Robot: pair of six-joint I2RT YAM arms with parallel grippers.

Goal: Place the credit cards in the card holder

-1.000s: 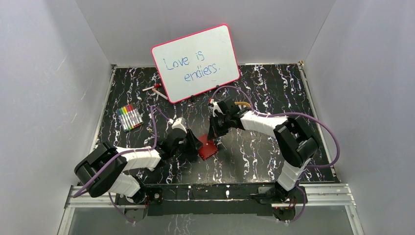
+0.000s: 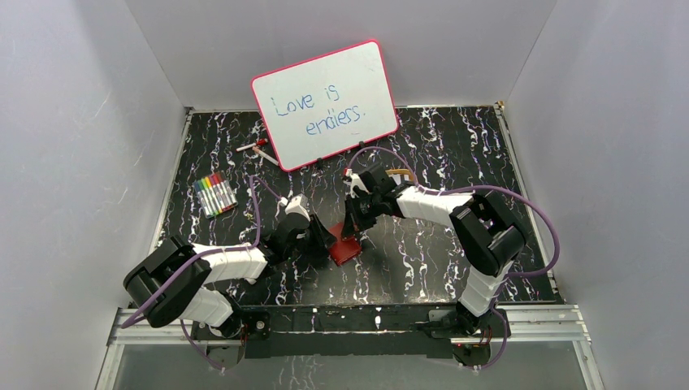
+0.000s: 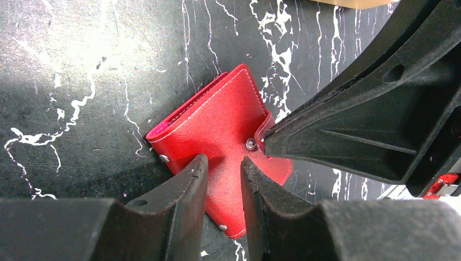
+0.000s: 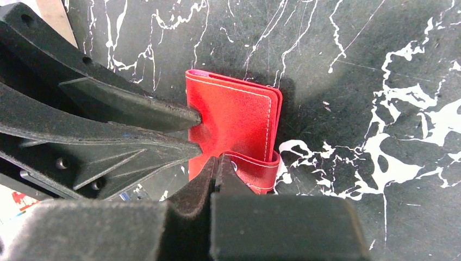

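The red card holder [image 2: 345,249] lies folded on the dark table between both grippers. Its short strap [image 3: 265,129] stands bent up from the front, beside a silver snap stud [image 3: 250,144]. My left gripper points at the holder with its fingers part open, and red leather shows past the gap. At the strap, my right gripper is shut, its tips touching or very near the strap end; whether the strap is pinched cannot be made out. No credit card can be clearly seen; a pink lining shows along the holder's open edge.
A tan-edged item [image 2: 401,173] sits behind the right arm, mostly hidden. Farther back leans a whiteboard [image 2: 325,106]. Several markers [image 2: 215,194] lie at the left, and two loose pens rest near the board. The right side of the table is clear.
My right gripper has moved slightly toward the front and left, down onto the holder's strap area. The left arm and the holder look almost unchanged.
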